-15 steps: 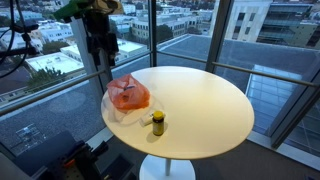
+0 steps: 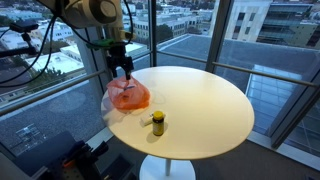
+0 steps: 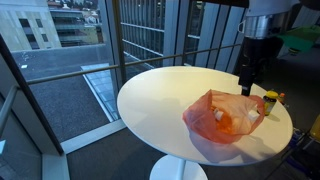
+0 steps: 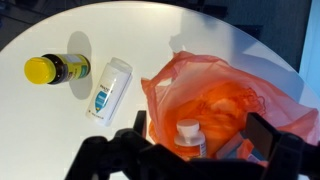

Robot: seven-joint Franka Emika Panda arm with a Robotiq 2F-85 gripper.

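An orange plastic bag [image 2: 128, 95] lies with its mouth open on the round white table. Inside it, the wrist view shows a white-capped bottle [image 4: 188, 138] and other orange contents. My gripper is over the bag's opening, its fingers apart and the bottle visible in the gap below. From the second exterior view, the gripper [image 3: 247, 88] appears just above the bag [image 3: 222, 118]; whether it touches the bag I cannot tell. To the bag's side stand a yellow-capped dark bottle [image 4: 58, 69] and a white container [image 4: 110, 91] lying flat.
The white tabletop [image 2: 205, 100] is bare across its middle and far side. Dark equipment [image 2: 82, 158] is near the table's near left edge. Tall windows surround the table.
Over the last second the arm has come down and to the right, bringing my gripper close above the bag. The bag and the bottles outside it have stayed put.
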